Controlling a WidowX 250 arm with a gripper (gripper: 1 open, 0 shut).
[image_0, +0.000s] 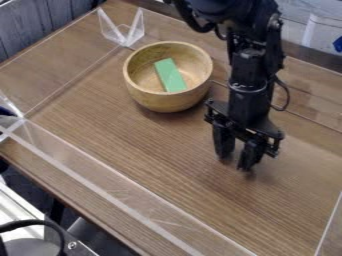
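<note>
The black robot gripper (243, 152) hangs low over the wooden table (134, 180), right of centre, its fingers pointing down at or just above the bare surface. I cannot make out anything between the fingers, and how far apart they stand is hard to tell.
A wooden bowl (140, 92) with a green block (170, 76) in it sits to the upper left of the gripper. A clear plastic piece (122, 30) is at the back. The front and right of the table are clear.
</note>
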